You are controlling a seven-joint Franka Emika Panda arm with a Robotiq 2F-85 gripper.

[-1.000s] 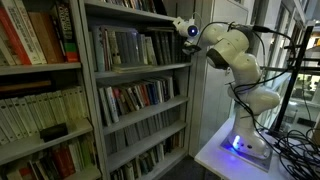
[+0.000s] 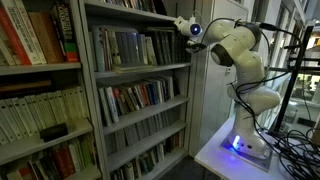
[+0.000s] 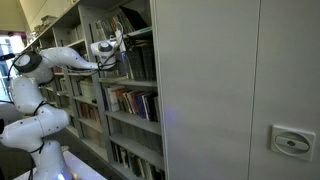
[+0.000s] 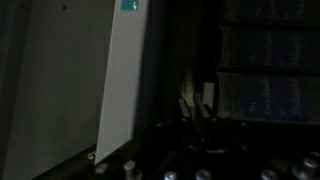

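Observation:
My gripper reaches into a dark shelf space in the wrist view, its narrow fingers close together and shut on something thin that is too dark to make out. Just right of them stand dark books [image 4: 272, 97] with lettering on their spines. A small pale patch [image 4: 208, 94] shows between the fingertips and these books. In exterior view 2, the wrist [image 3: 104, 48] is raised to the upper shelf, in front of a row of dark volumes [image 3: 140, 62]. The fingertips are hard to see from outside.
A pale upright panel [image 4: 123, 75] with a teal label runs close along the left of the gripper. Bookcases [image 2: 92, 75] full of books spread to the left. In exterior view 2, a large pale wall [image 3: 210, 90] borders the shelves. The white table [image 2: 222, 160] around the arm's base is mostly bare.
The arm has shifted very slightly at the upper shelf. The books look the same throughout.

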